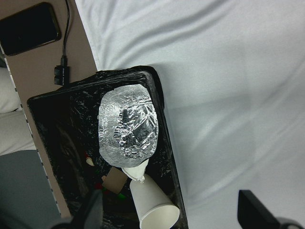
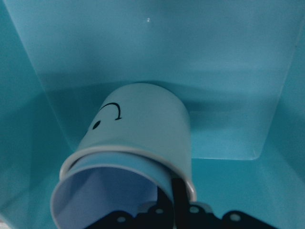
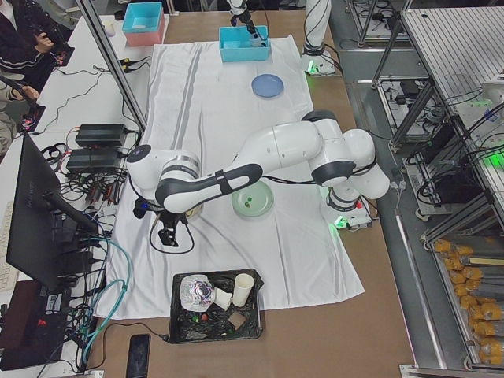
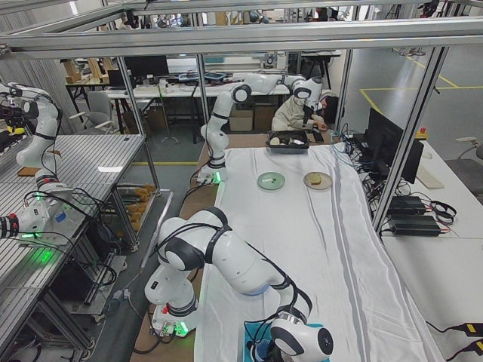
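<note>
In the camera left view my left gripper (image 3: 168, 231) hangs over the cloth above the black tray (image 3: 185, 323); its fingers stand apart in the left wrist view, nothing seen between them. The tray holds a foil packet (image 1: 126, 126), white cups (image 1: 155, 210) and a brown piece (image 1: 114, 180). My right gripper is down inside the blue bin (image 2: 233, 71), its fingers at the rims of two nested cups (image 2: 143, 121), a pale one with a drawn face and a bluer one inside. It looks shut on the cup's rim, though the hold is hard to make out.
A green plate (image 3: 252, 201), a tan plate (image 4: 318, 180) and a blue plate (image 3: 268, 86) lie on the white cloth (image 3: 307, 260). A phone (image 3: 138, 354) lies left of the tray. The middle of the cloth holds the green and tan plates under the left arm.
</note>
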